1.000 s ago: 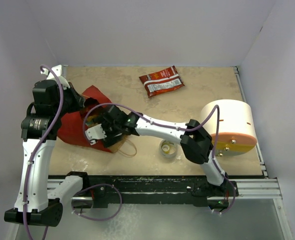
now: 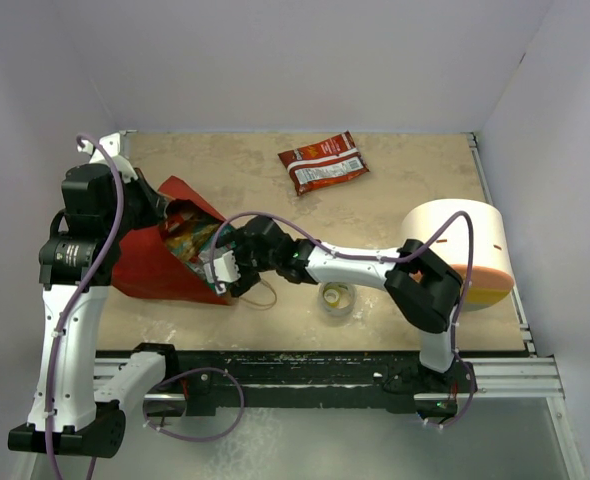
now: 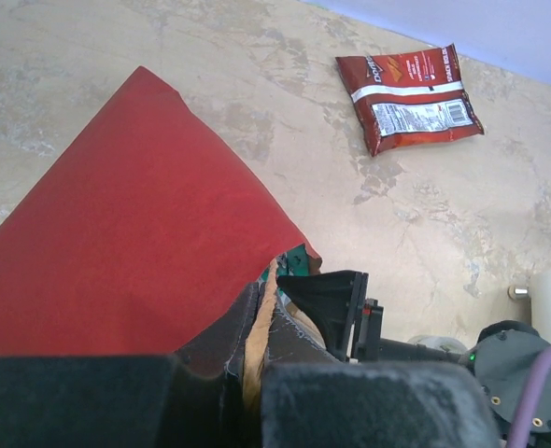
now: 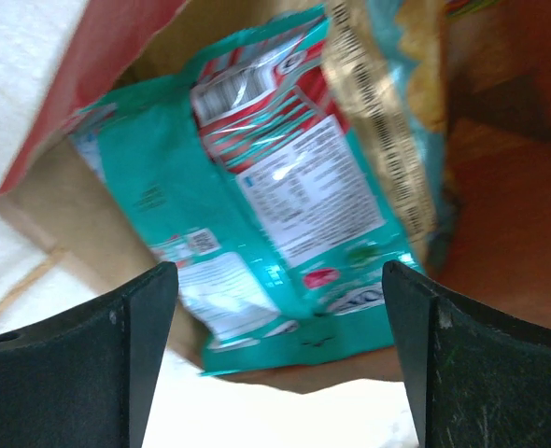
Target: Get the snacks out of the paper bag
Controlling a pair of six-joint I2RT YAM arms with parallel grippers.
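Observation:
The red paper bag (image 2: 150, 270) lies on its side at the left, its mouth facing right. My left gripper (image 2: 162, 205) is shut at the bag's upper edge, with a thin tan strip of the bag's paper showing between its fingers. My right gripper (image 2: 230, 265) is open at the mouth. In the right wrist view a teal snack pack (image 4: 294, 187) lies inside between its fingers, with further packs behind it. A red chip bag (image 2: 323, 163) lies outside on the table, at the back.
A white cylindrical object (image 2: 453, 245) stands at the right, a tape roll (image 2: 337, 298) near the front middle. The table's back right is mostly clear.
My right gripper has moved right, back from deeper in the bag, exposing more of the teal pack. My left gripper has barely moved.

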